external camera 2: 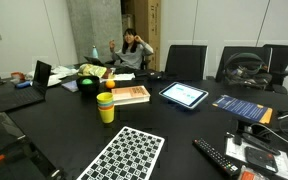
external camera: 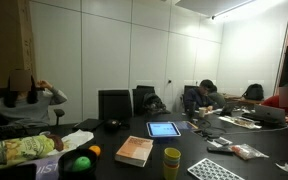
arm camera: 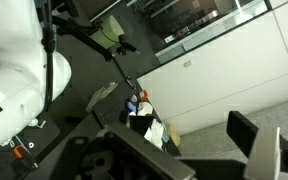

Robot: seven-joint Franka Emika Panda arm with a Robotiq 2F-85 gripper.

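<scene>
In the wrist view my gripper is open, its two dark fingers wide apart with nothing between them. It points off toward the room, with white wall panels and a grey wall beyond the gap. The table's objects appear only small there. On the black table stand yellow cups (external camera 2: 106, 108), apparently stacked. Behind them lies an orange-covered book (external camera 2: 131, 95). A black bowl (external camera: 77, 162) has a green round thing (external camera: 82, 163) in it, and an orange fruit (external camera: 95, 150) rests nearby. Neither exterior view shows the gripper itself.
A tablet (external camera 2: 183, 95) lies right of the book. In front is a white perforated board (external camera 2: 124, 155), with a black remote (external camera 2: 216, 158) to its right. Patterned bags (external camera: 19, 150) crowd the left. Cables and laptops fill the right side; people sit around the table.
</scene>
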